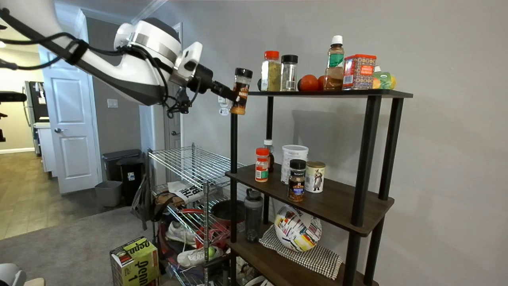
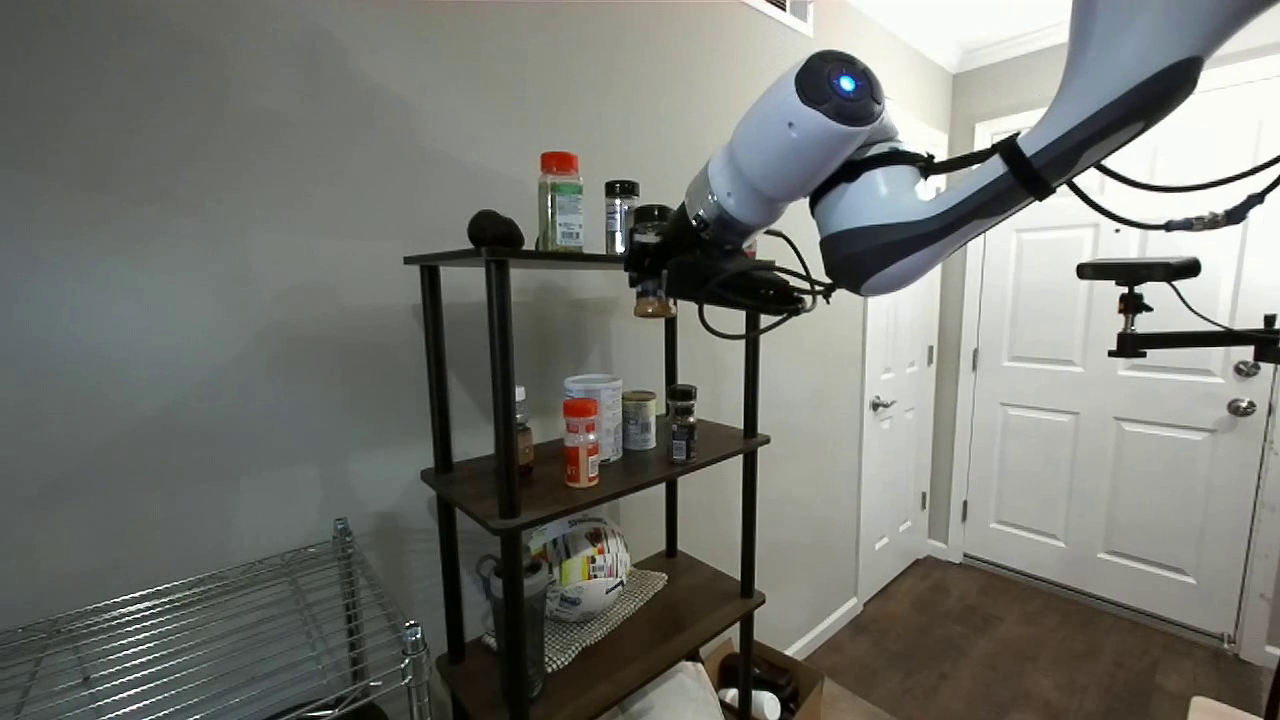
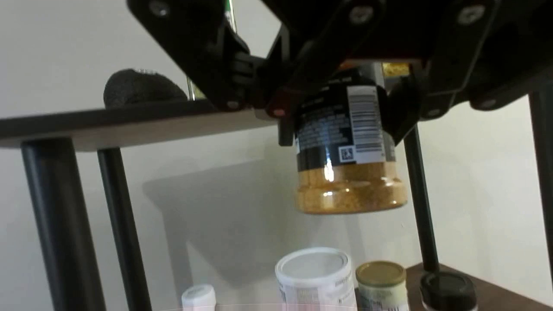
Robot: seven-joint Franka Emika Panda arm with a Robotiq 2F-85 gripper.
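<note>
A spice jar with a black lid, dark label and orange-brown contents (image 1: 241, 91) hangs in the air, slightly tilted, with my gripper (image 1: 235, 95) shut on it. It is off the front side of the shelf unit, its base lower than the top board (image 1: 328, 93). From the wrist view, the jar's barcode side and base (image 3: 352, 181) show between my fingers, while its upper part is hidden by the gripper. In exterior view 2 the jar (image 2: 654, 307) is partly covered by the gripper (image 2: 654, 270).
The top board holds a red-lidded jar (image 1: 271, 71), a black-lidded jar (image 1: 288, 74), tomatoes (image 1: 309, 83), a bottle and a red tin (image 1: 359, 71). Several containers, including a white tub (image 1: 294, 155), stand on the middle board (image 1: 343, 193). That board's right part is clear.
</note>
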